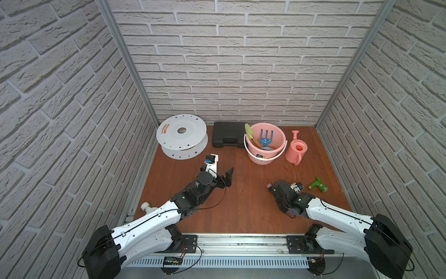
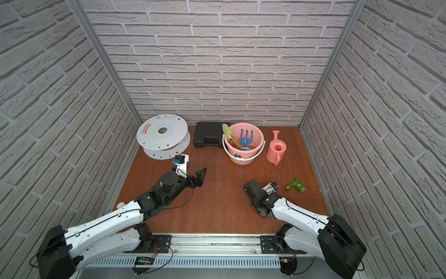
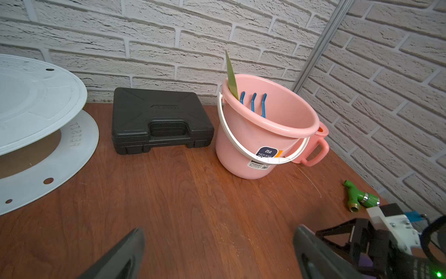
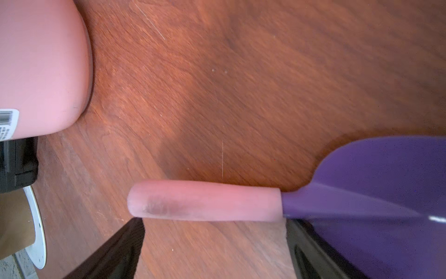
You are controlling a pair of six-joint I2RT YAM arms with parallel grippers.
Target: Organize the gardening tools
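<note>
A trowel with a pink handle (image 4: 204,200) and purple blade (image 4: 385,186) lies in the right wrist view. My right gripper is open over it, one finger near each end of the handle. The arm hides most of the trowel in the top views. The pink bucket (image 1: 260,159) holds a blue fork (image 1: 266,138) and a green-bladed tool (image 1: 248,130). My left gripper is open and empty above the table's middle-left. A pink watering can (image 1: 296,151) stands right of the bucket, and a green tap-like fitting (image 1: 318,184) lies nearer.
A black case (image 1: 227,132) and a large white spool (image 1: 181,134) stand at the back, left of the bucket. A white object (image 1: 147,207) sits at the left edge. The table between the two arms is clear.
</note>
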